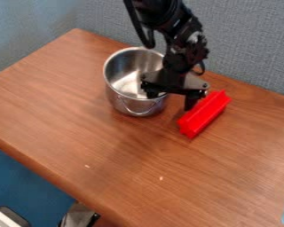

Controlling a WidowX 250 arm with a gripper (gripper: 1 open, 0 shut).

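A steel pot point(124, 70) with a wire handle stands on the wooden table. My black gripper point(169, 94) hangs low over the pot's right rim, open, with one finger at or inside the pot and the other outside on the right; whether it touches the pot cannot be told. A red oblong object point(204, 113) lies to the right of the pot, just below the gripper's right finger.
The wooden table point(74, 124) is clear to the left and front. A grey padded wall point(251, 44) stands behind it. Blue floor shows at the lower left, with some equipment at the bottom edge.
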